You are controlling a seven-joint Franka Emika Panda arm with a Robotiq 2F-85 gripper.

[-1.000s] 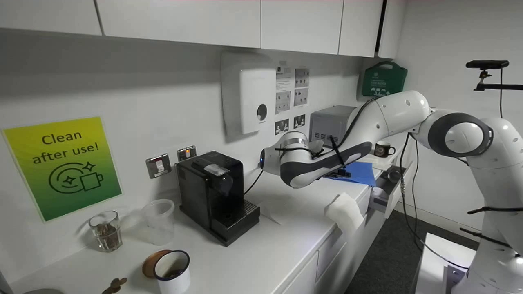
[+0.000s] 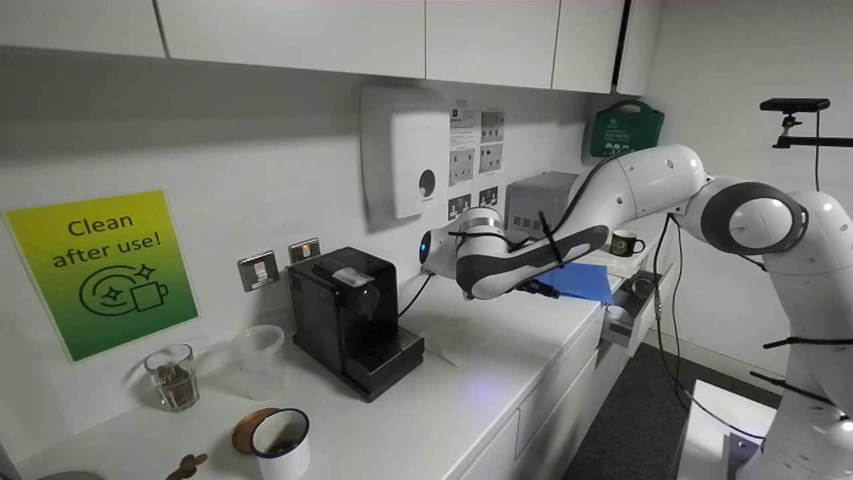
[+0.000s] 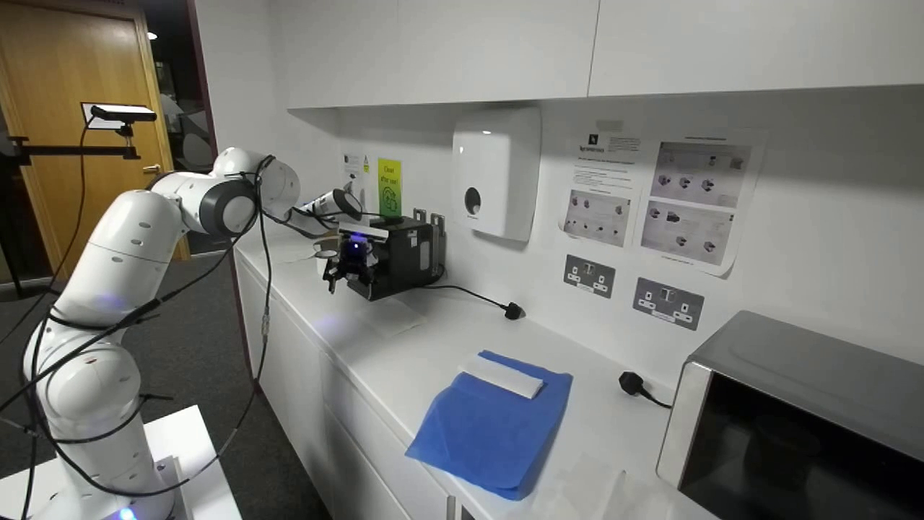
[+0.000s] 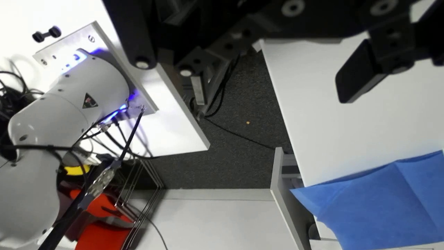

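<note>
My gripper is open in the wrist view, its fingers (image 4: 357,75) wide apart and nothing between them. Below it show dark carpet and the edge of the white counter (image 4: 308,96). Exterior view 2 has the gripper (image 3: 350,276) raised at the counter, in front of the black coffee machine (image 3: 403,256) from that side. In exterior view 1 only dark parts of the gripper (image 2: 540,288) show behind the wrist. A blue cloth (image 3: 494,433) lies on the counter, with a folded white towel (image 3: 502,373) on it.
A drawer (image 2: 640,320) stands open beyond the blue cloth. At the near end are a white mug (image 2: 284,456), a glass (image 2: 174,380) and a clear plastic cup (image 2: 261,364). The microwave (image 3: 805,407) is against the wall. Counter between coffee machine and cloth is mostly clear.
A crumpled white sheet, at the counter's front edge below the wrist a second ago, is no longer in view there. The wrist has shifted slightly and turned.
</note>
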